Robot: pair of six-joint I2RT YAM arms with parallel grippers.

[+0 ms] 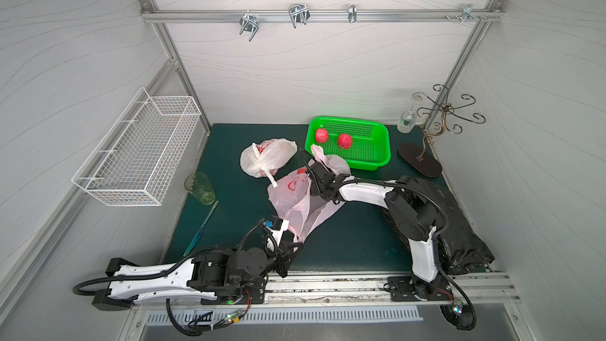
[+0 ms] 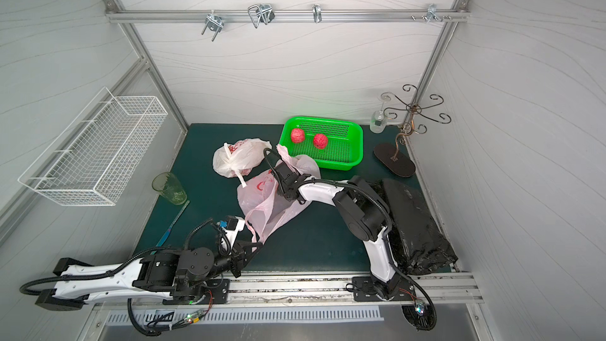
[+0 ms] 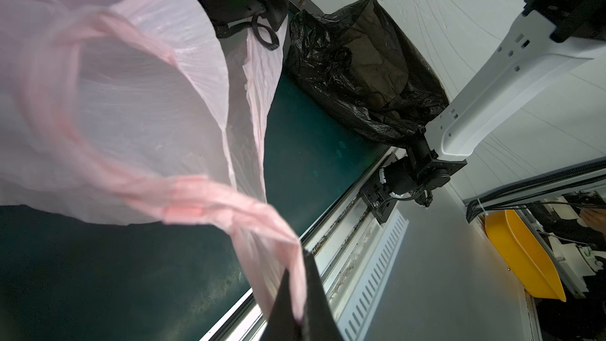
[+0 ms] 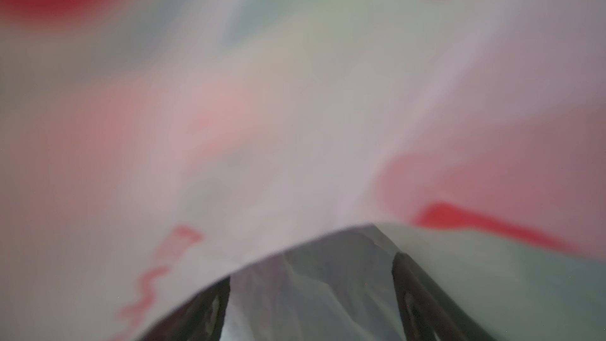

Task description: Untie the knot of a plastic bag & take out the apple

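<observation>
A pink plastic bag [image 1: 287, 192] is stretched across the middle of the table. My left gripper is shut on one of its pink straps at the near end. My right gripper is inside the bag, open, with film draped over it; the top views hide most of it. An apple inside is hard to make out, perhaps the red patch in the left wrist view. A second, white tied bag [image 1: 265, 158] with something red inside lies at the back left.
A green basket [image 1: 372, 158] with two red balls stands at the back, behind the pink bag. A glass [image 1: 200, 186] and blue utensil are at left, a metal stand [image 1: 419, 161] and black bag [image 3: 359, 69] at right. The front centre is clear.
</observation>
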